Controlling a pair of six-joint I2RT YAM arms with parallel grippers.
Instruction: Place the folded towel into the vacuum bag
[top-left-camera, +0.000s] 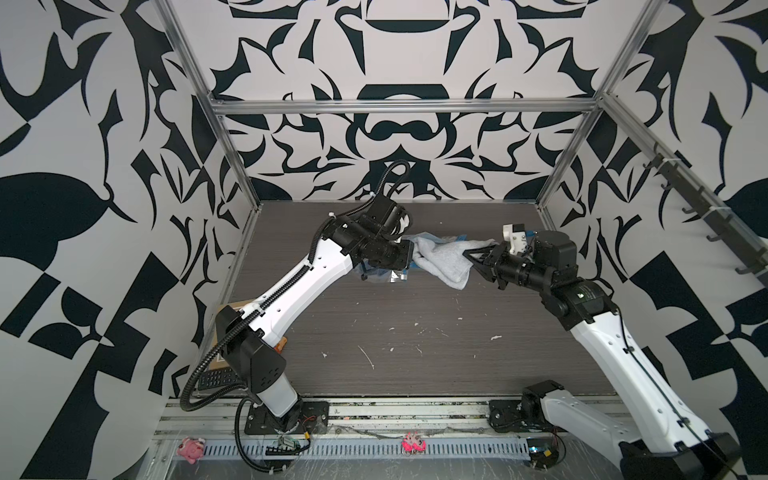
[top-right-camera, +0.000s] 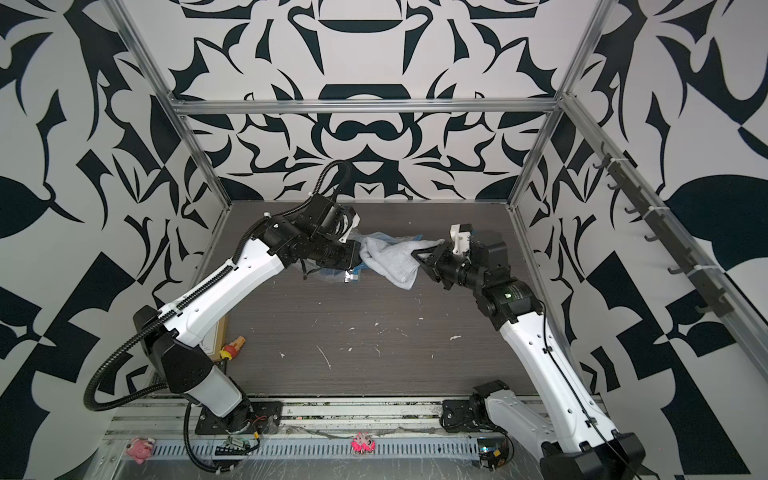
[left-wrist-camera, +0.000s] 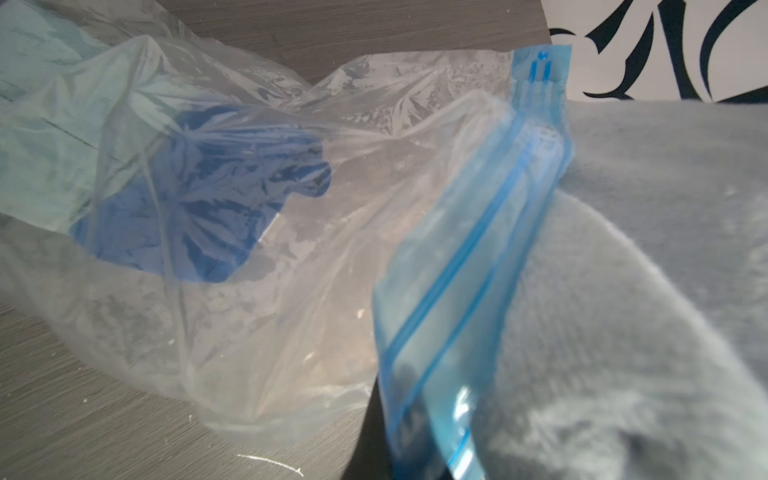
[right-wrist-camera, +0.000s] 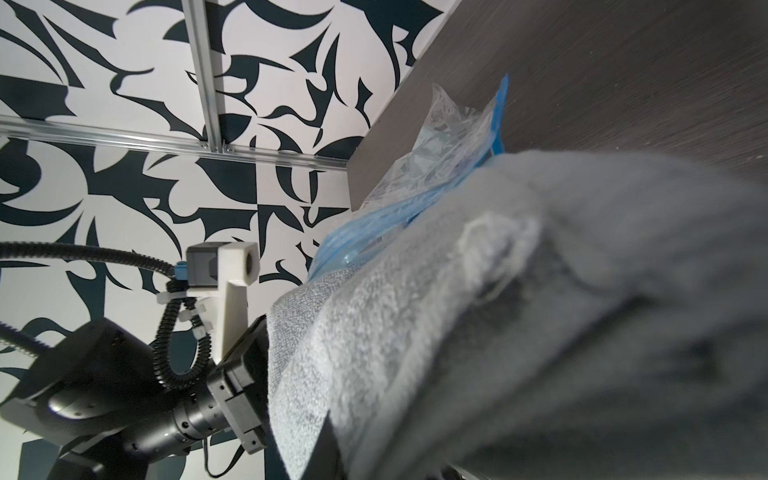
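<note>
The grey folded towel (top-left-camera: 441, 259) hangs above the table with my right gripper (top-left-camera: 472, 254) shut on its right end. The clear vacuum bag (left-wrist-camera: 264, 320) spreads left of it, bearing a blue patch and a pale green area. My left gripper is shut on the near end of the bag's blue zip strip (left-wrist-camera: 480, 264). In the left wrist view, the towel meets that strip from the right; no grey cloth shows through the clear film. The right wrist view has towel covering the right fingertips, with the bag's blue edge (right-wrist-camera: 384, 220) against its far side.
Bare table (top-left-camera: 424, 336) lies in front of both grippers, with small white scraps on it. A cardboard-coloured box (top-left-camera: 217, 352) stands at the left edge behind the left arm. The patterned back wall (top-left-camera: 400, 152) rises behind the bag.
</note>
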